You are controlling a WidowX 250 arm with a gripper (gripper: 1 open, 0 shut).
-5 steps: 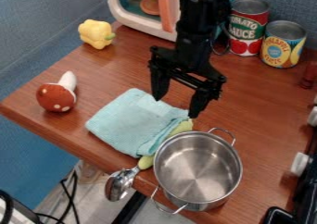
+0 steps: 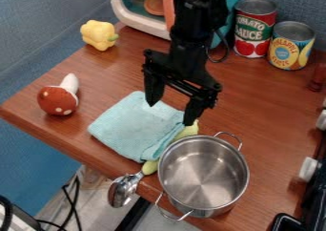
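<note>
My black gripper [image 2: 173, 105] hangs over the middle of the table with its fingers spread open, nothing visible between them. Its tips are above the light blue folded cloth [image 2: 128, 130] and a yellow object [image 2: 188, 132] lying beside it. A steel pot [image 2: 204, 182] stands at the front, with a metal tool [image 2: 122, 189] with a green handle at its left. A red-and-white mushroom-like toy [image 2: 60, 98] sits at the left edge.
At the back are a yellow toy [image 2: 99, 33], a toy microwave [image 2: 144, 10], a tomato sauce can [image 2: 254, 27] and another can [image 2: 292, 46]. The table [image 2: 274, 120] is fairly clear at right.
The gripper has shifted slightly left over the last second, staying open. The objects on the table have not moved.
</note>
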